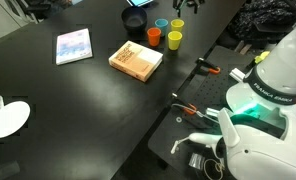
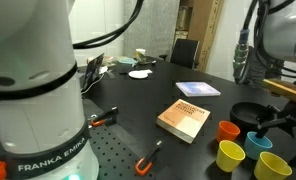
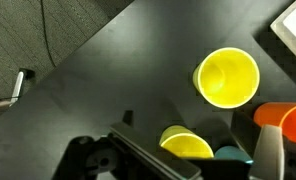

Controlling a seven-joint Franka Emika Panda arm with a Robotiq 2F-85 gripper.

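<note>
Two yellow cups, one (image 1: 174, 40) nearer the box and one (image 1: 177, 24) behind it, stand with an orange cup (image 1: 154, 36) and a blue cup (image 1: 161, 24). A black bowl (image 1: 134, 20) sits beside them. My open gripper (image 2: 282, 136) hangs above the farther yellow cup (image 2: 272, 167) and the blue cup (image 2: 256, 144). From the wrist, one yellow cup (image 3: 228, 78) shows whole; the other yellow cup (image 3: 186, 143) and the blue cup (image 3: 231, 154) are partly covered by the fingers. Nothing is visibly held.
A shallow box (image 1: 136, 60) lies in front of the cups, and a pale flat panel (image 1: 73, 46) farther left. White round plates (image 1: 8, 118) are at the left edge. The middle of the dark table is bare.
</note>
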